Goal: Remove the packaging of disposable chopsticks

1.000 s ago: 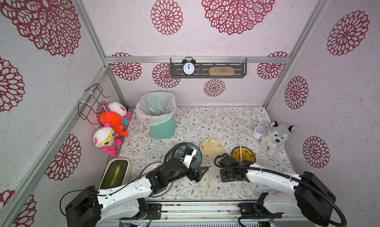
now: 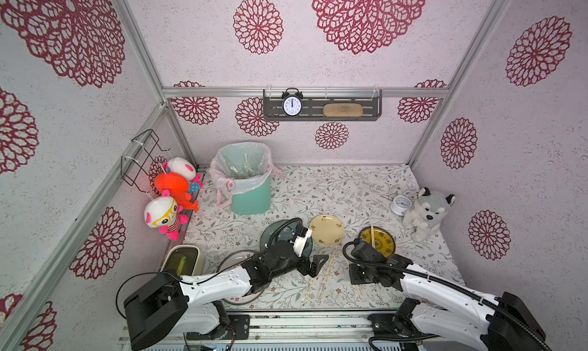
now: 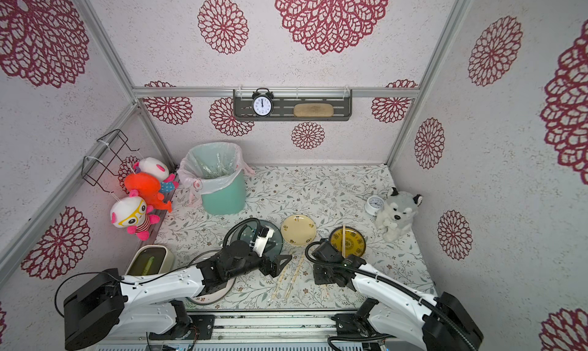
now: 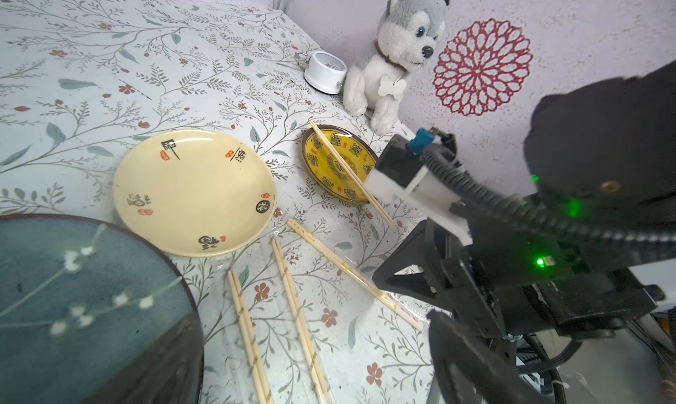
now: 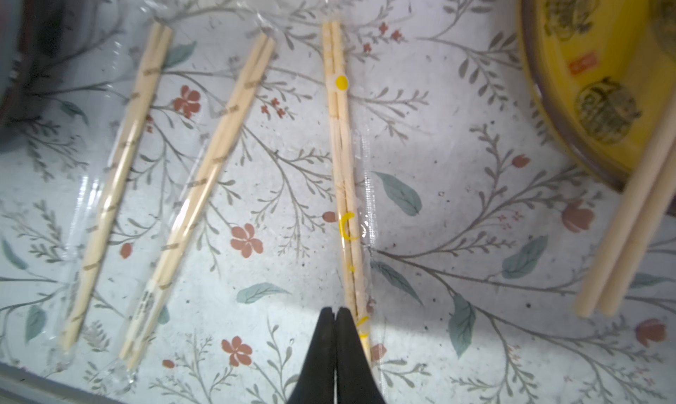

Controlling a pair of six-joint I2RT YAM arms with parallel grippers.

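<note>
Three pairs of chopsticks in clear wrappers lie on the table: a left pair, a middle pair and a right pair. Bare chopsticks rest across the yellow-brown plate, with no wrapper visible on them. My right gripper has its fingertips together beside the lower end of the right pair; nothing shows between them. In the left wrist view my left gripper is open, its blurred fingers wide apart around the view of the left and middle pairs, holding nothing.
A cream plate and a dark blue plate sit behind the chopsticks. The green bin with a lined rim stands back left. A plush dog and small white clock stand right. The back middle is clear.
Both arms have shifted. My left gripper has moved slightly to the right, and my right gripper has also drifted right. The plates and bin have stayed put.
</note>
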